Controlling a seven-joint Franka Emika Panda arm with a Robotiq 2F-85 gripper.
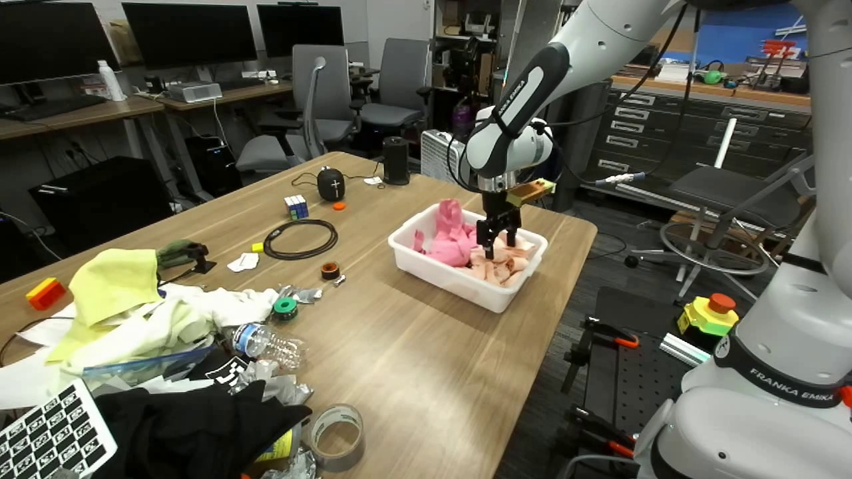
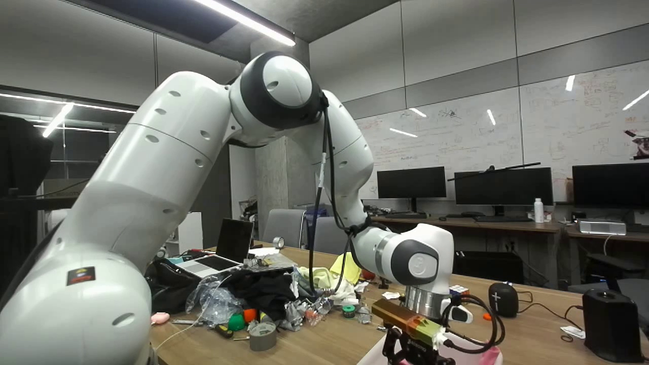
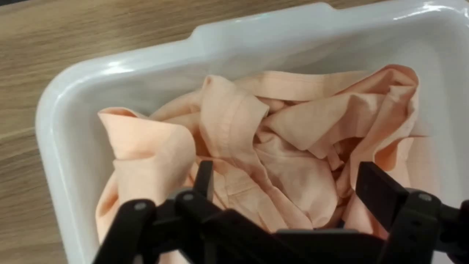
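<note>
A white plastic bin stands on the wooden table and holds crumpled cloth. Peach cloth fills the end nearer the robot base, rumpled into loose folds, and pink cloth lies in the other half. My gripper points down over the peach cloth, its fingers spread wide with folds visible in the gap. Nothing is gripped. In exterior view 1 the fingertips are low, at the cloth's height; whether they touch it I cannot tell. Exterior view 2 shows only a corner of the bin behind the gripper.
A heap of cloths, a plastic bottle and black fabric covers the left of the table. A tape roll, a coiled cable and a black speaker lie around. Bare table surrounds the bin's near side.
</note>
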